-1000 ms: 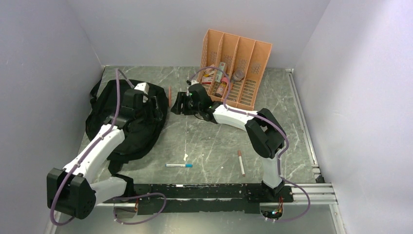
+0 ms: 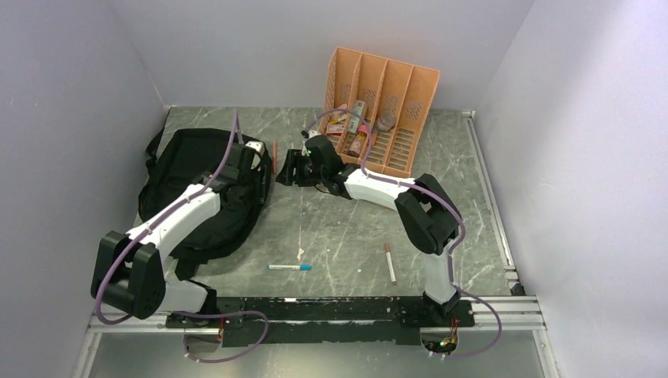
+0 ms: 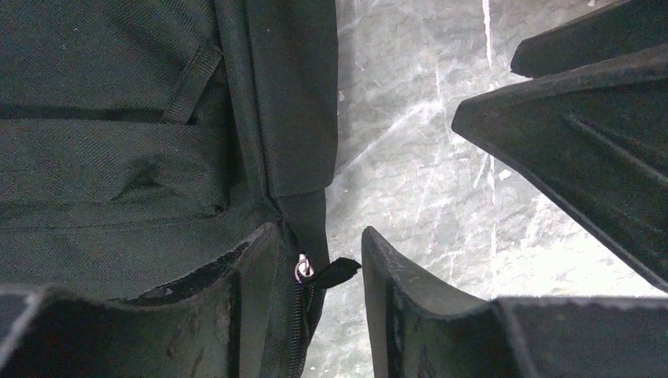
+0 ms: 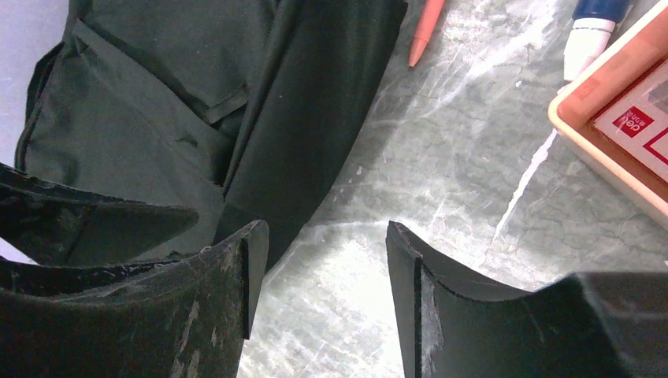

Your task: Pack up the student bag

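The black bag lies flat at the left of the table. Along its edge in the left wrist view runs a zipper, with a metal slider and a dark pull tab. My left gripper is partly open, its fingers on either side of the pull tab; whether they touch it I cannot tell. Just right of the bag, my right gripper stands open over bare table, nothing between its fingers. In the right wrist view the dark fingers of the left gripper reach in from the left.
An orange rack holding several items stands at the back. A red pencil-like stick lies beside the bag's far edge. A blue-capped marker and a brown-capped marker lie at the front, with clear table between.
The left arm has moved to the right and downward, bringing its gripper from over the bag to the bag's right edge. My right arm stays where it was.
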